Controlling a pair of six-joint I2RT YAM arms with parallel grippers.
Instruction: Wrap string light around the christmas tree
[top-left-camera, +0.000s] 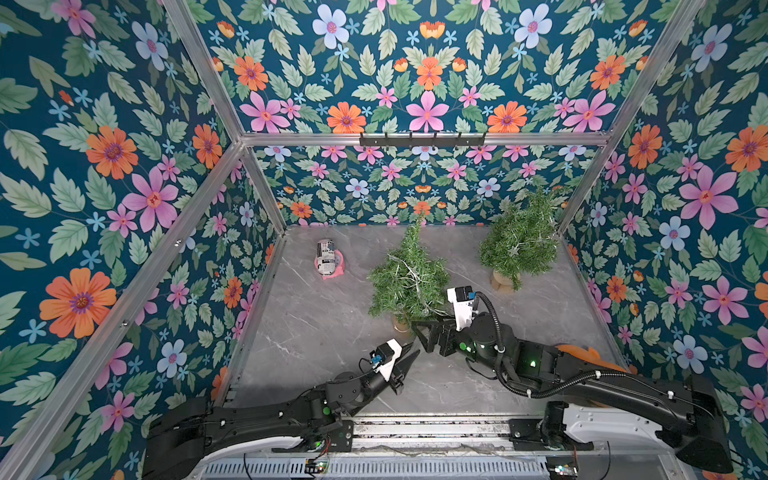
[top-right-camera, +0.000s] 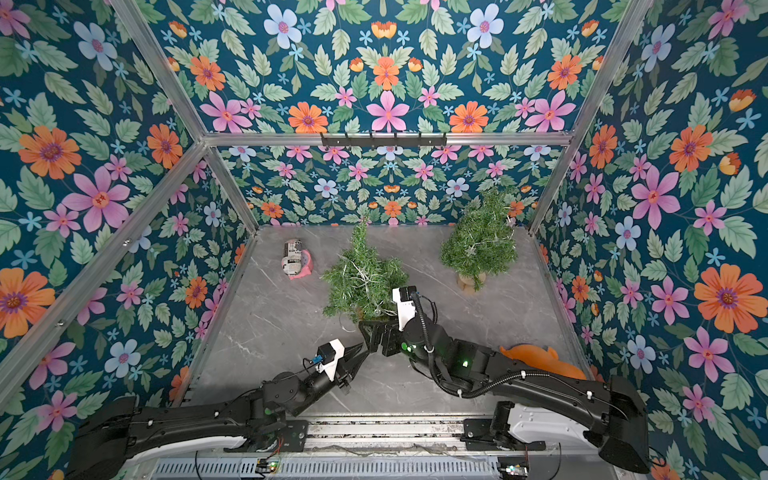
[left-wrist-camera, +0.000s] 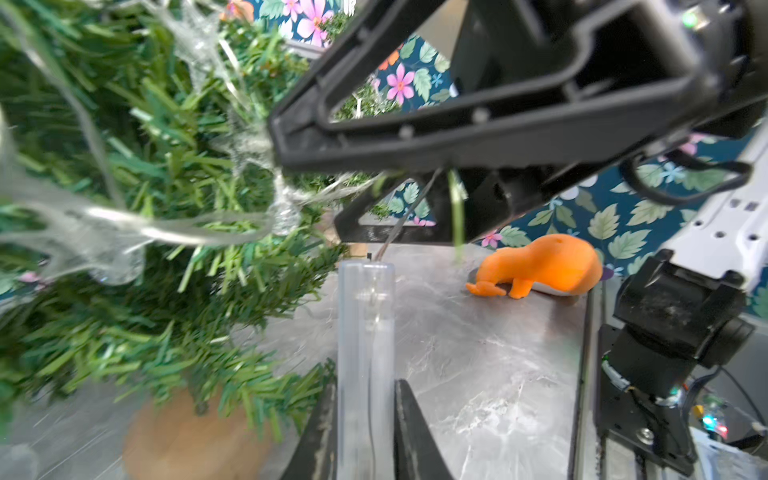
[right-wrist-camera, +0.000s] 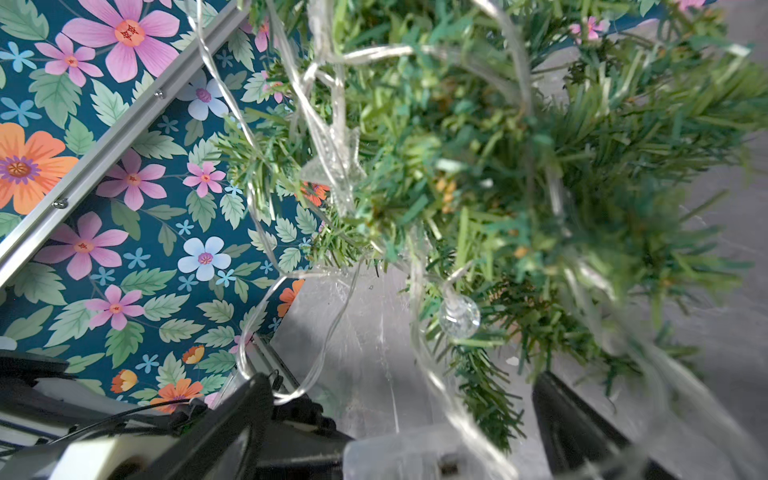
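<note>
The middle tree (top-left-camera: 408, 276) carries clear string light (right-wrist-camera: 460, 316) with star and bulb shapes draped in its branches. My left gripper (top-left-camera: 408, 356) is low at the front of this tree, shut on a translucent battery case (left-wrist-camera: 366, 304) with a thin wire rising from it. My right gripper (top-right-camera: 376, 328) is open at the tree's front right, just above the left one in the left wrist view; strands hang around its fingers in the right wrist view, where I cannot tell whether they touch.
A second tree (top-left-camera: 518, 240) stands at the back right. An orange object (left-wrist-camera: 544, 264) lies at the front right, partly behind my right arm. A pink-and-silver item (top-left-camera: 328, 260) sits at the back left. The left floor is mostly clear.
</note>
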